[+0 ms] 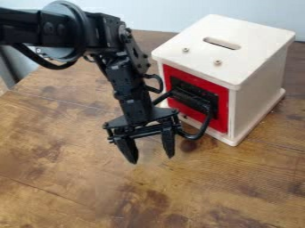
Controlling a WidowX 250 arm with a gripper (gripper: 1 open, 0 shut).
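Observation:
My black gripper (149,150) hangs above the wooden table in the middle of the view, fingers pointing down and apart, with nothing between them. Behind it to the right stands a pale wooden box (258,87) with a slot in its top and a red front panel (224,132). A black fitting (199,95) sits on that panel, partly hidden by my arm and a black cable or bar that curves beside it.
The tabletop (143,200) is bare in the foreground and to the left. A pale wall and a light upright edge show at the top left.

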